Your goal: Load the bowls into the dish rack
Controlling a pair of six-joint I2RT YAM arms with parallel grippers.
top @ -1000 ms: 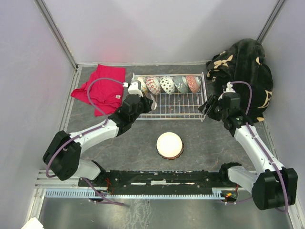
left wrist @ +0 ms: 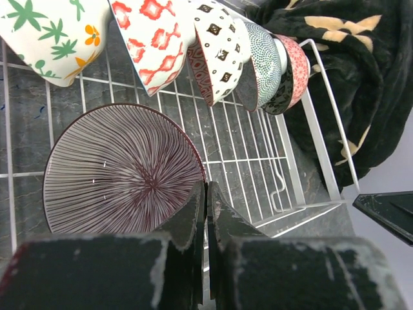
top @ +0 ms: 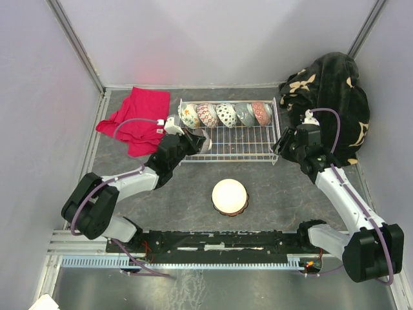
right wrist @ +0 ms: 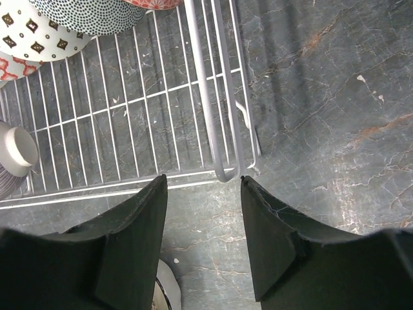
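In the left wrist view, a bowl with dark radial lines inside (left wrist: 122,168) leans in the front row of the white wire dish rack (top: 242,155), and my left gripper is shut on its rim. Along the rack's back row stand several patterned bowls: green-leaf (top: 190,115), red-patterned (top: 207,115), black-diamond (top: 226,115), dotted grey-green (top: 245,114) and pink-red (top: 262,113). My right gripper is open by the rack's front right corner, its fingers apart with nothing held. A cream-coloured bowl (top: 229,196) is right side up on the table in front of the rack.
A red cloth (top: 139,119) lies left of the rack. A dark patterned blanket (top: 335,103) is heaped at the back right. The grey table (top: 277,200) is clear around the cream bowl. The front row's middle and right are empty.
My left gripper has tilted and shifted slightly left at the rack's front left. My right arm has moved slightly. The bowls on the back row have not moved.
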